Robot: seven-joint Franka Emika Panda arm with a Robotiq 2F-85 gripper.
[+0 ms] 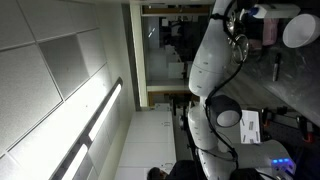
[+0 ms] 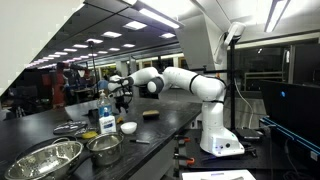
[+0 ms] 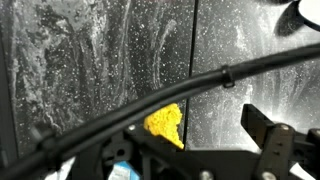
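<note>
In the wrist view, my gripper is open above the dark speckled worktop, its black fingers (image 3: 265, 128) set wide apart. A yellow, sponge-like piece (image 3: 165, 122) shows between and below them, partly covered by a thick black cable (image 3: 180, 91). Something blue (image 3: 126, 170) peeks out at the bottom edge. From the second exterior view, the white arm (image 2: 203, 92) stretches leftward over the counter. There the gripper (image 2: 122, 98) is small, above the area behind the white bowl (image 2: 129, 128); how far its fingers stand apart is too small to read.
A clear bottle (image 2: 106, 117) stands behind a steel pot (image 2: 105, 151), with a wide steel colander (image 2: 48, 160) to its left. A tan block (image 2: 151, 113) lies farther back. A white round object (image 3: 310, 10) sits at the wrist view's top right corner.
</note>
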